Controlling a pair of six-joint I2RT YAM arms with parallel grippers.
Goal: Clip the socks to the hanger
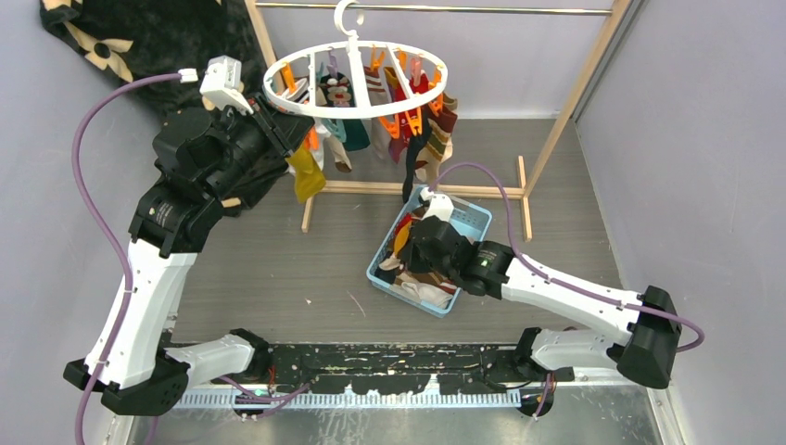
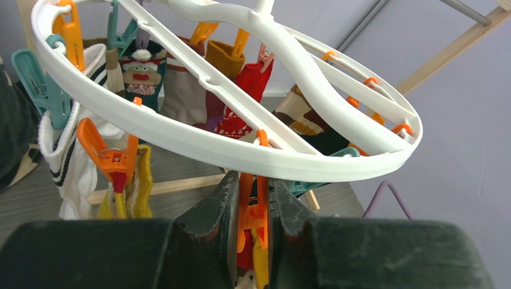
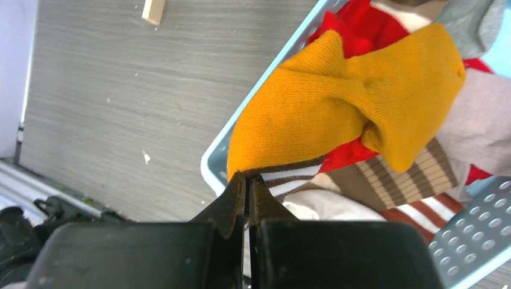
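Observation:
A round white hanger (image 1: 352,112) hangs at the top, ringed with coloured clips and several clipped socks. In the left wrist view my left gripper is shut on an orange clip (image 2: 254,215) at the hanger's near rim. A mustard sock (image 2: 142,186) hangs from another orange clip (image 2: 114,153) to the left. My right gripper is shut on the end of a mustard sock (image 3: 301,114), over the blue basket (image 3: 218,161). The rest of that sock drapes across the other socks in the basket; its far end is loose.
Striped brown socks (image 3: 416,171), a white one and grey ones fill the basket. Behind the hanger is a wooden rack (image 1: 403,188) with a metal bar (image 1: 445,10). A dark flowered blanket (image 1: 158,51) lies at the back left. Left of the basket the floor is bare.

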